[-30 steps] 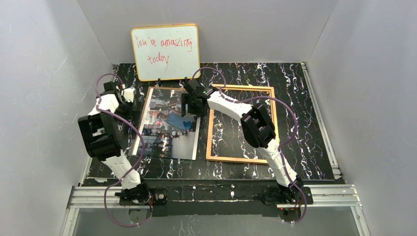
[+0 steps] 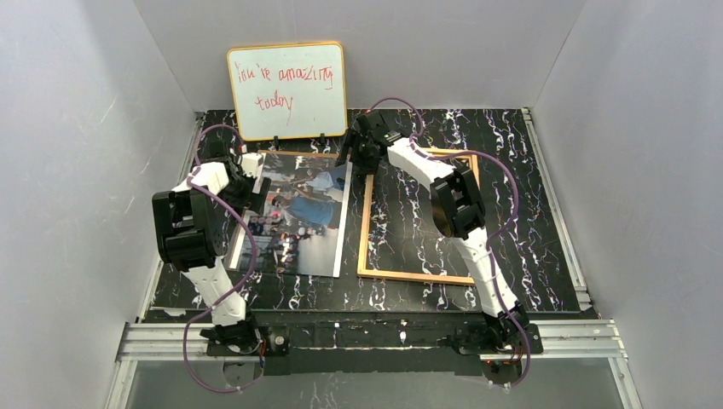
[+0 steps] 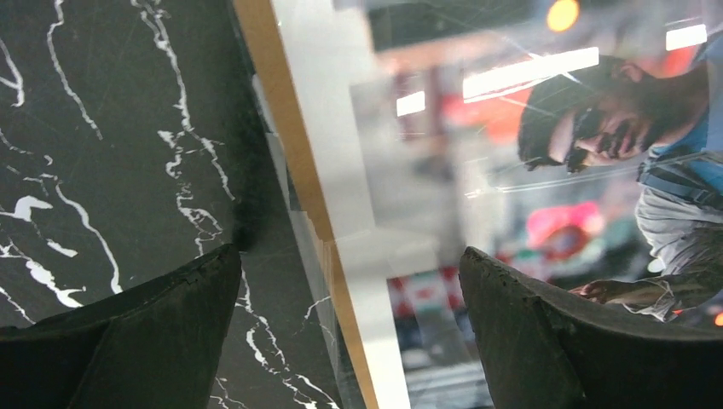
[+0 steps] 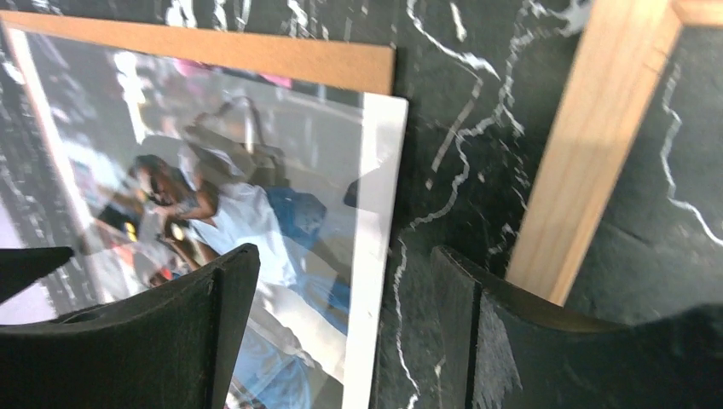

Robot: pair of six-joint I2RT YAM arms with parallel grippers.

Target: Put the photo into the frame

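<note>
The photo (image 2: 298, 234), white-bordered under a clear glossy sheet, lies flat on a brown backing at the left of the table. The empty wooden frame (image 2: 363, 243) lies to its right. At the photo's left edge, my left gripper is open, with a finger on either side of the border (image 3: 337, 153) as seen from above. My right gripper is at the photo's upper right edge, its fingers apart. Between them in view runs the white right border (image 4: 375, 213); I cannot tell whether they touch it.
A whiteboard (image 2: 288, 92) with red writing stands behind the photo. A narrow strip of black marbled table (image 4: 452, 170) separates photo and frame. Open table shows at the right and along the front.
My left gripper has moved right, from beside the photo to over its left edge. The right gripper has shifted back and somewhat to the right, towards the photo's upper right edge. Photo and frame stay put.
</note>
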